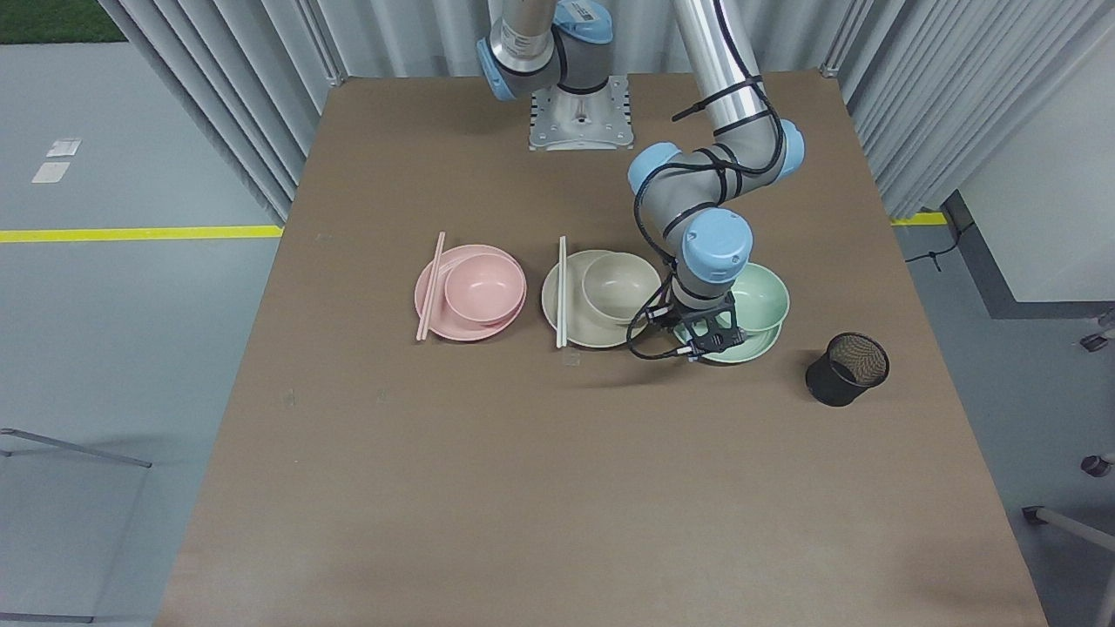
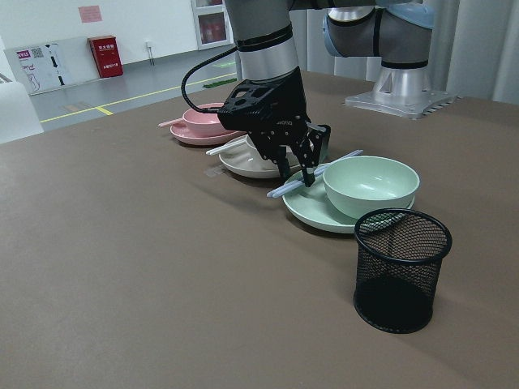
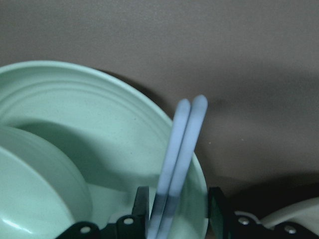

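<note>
The gripper hangs low over the green plate [image 3: 94, 109], open, its fingers either side of two pale blue chopsticks [image 3: 179, 154] lying across the plate's rim, also seen in the left view [image 2: 292, 185]. A green bowl [image 2: 369, 182] sits on that plate. In the front view the arm's end covers much of the green set, so the chopsticks there are mostly hidden.
A black mesh cup [image 1: 844, 371] stands right of the green set. To the left are a cream bowl [image 1: 617, 282] on a plate and a pink bowl [image 1: 483, 284] on a plate, each with chopsticks. The front of the table [image 1: 585, 491] is clear.
</note>
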